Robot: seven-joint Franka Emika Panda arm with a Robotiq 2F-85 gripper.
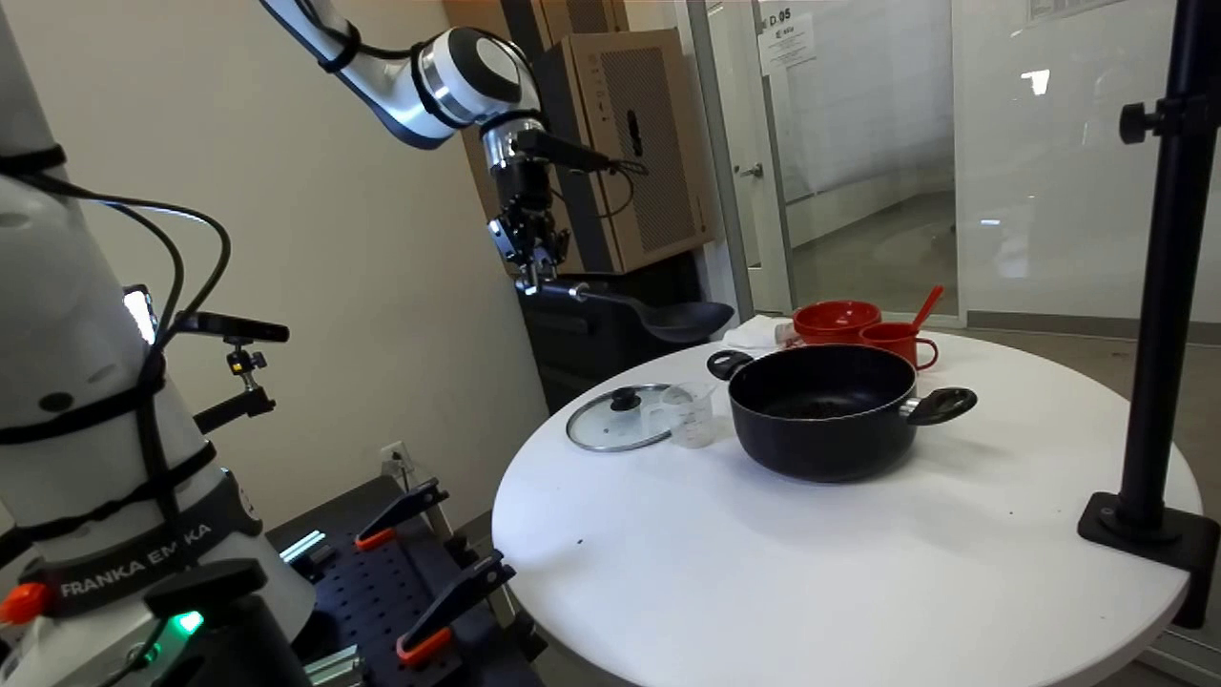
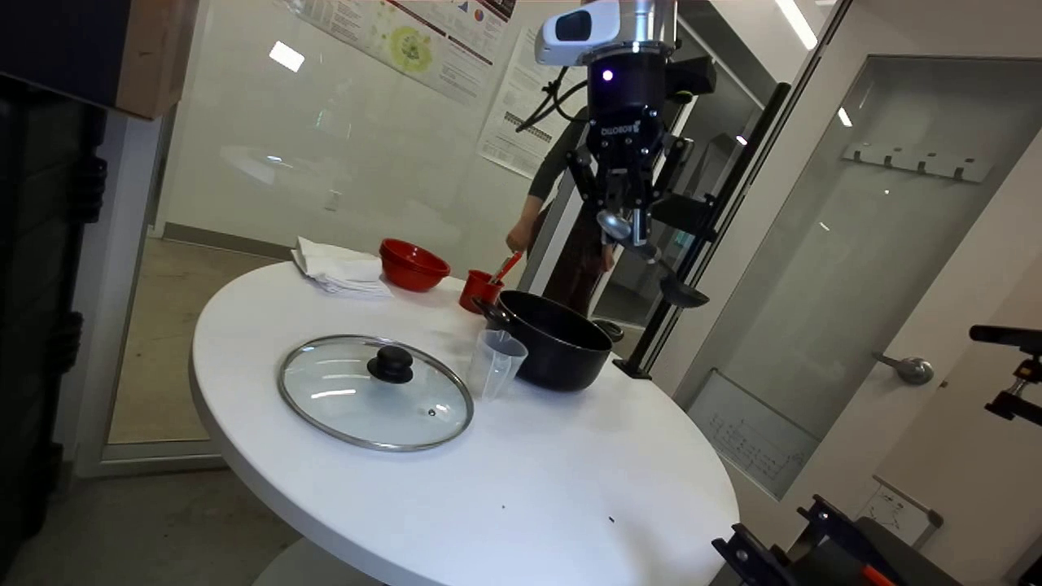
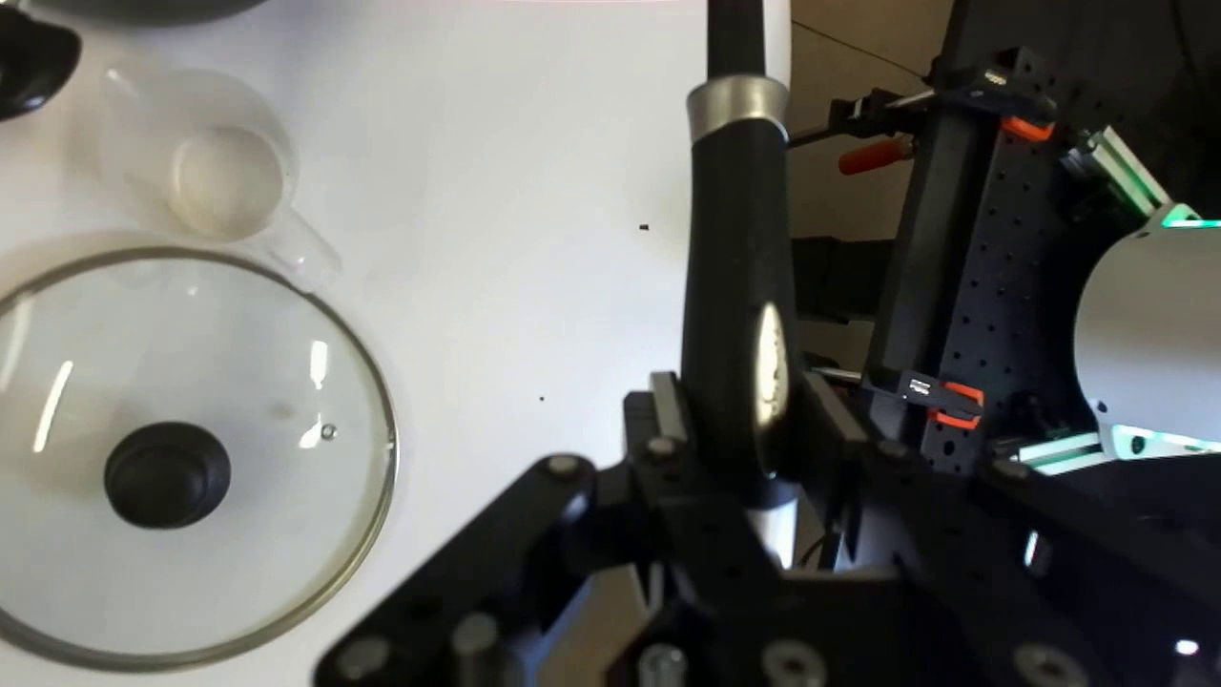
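A black ladle [image 1: 684,322] hangs in the air, held by its handle [image 3: 738,263] between the fingers of my gripper [image 1: 535,286]. In exterior view 1 its bowl reaches out to the right, above the table's far left edge. The ladle's bowl [image 2: 684,294] also shows in exterior view 2, but lies outside the wrist view. A black two-handled pot [image 1: 821,418] stands uncovered on the white table, lower than the ladle and to its right. Its glass lid [image 2: 376,415] with a black knob lies flat on the table, apart from the pot.
A clear measuring cup [image 2: 496,363] stands between lid and pot. Behind are red bowls [image 2: 414,265], a red mug [image 2: 479,290] with a red utensil, and white cloths [image 2: 337,265]. A black post [image 1: 1156,286] rises at the right edge. The table's front [image 1: 778,584] is clear.
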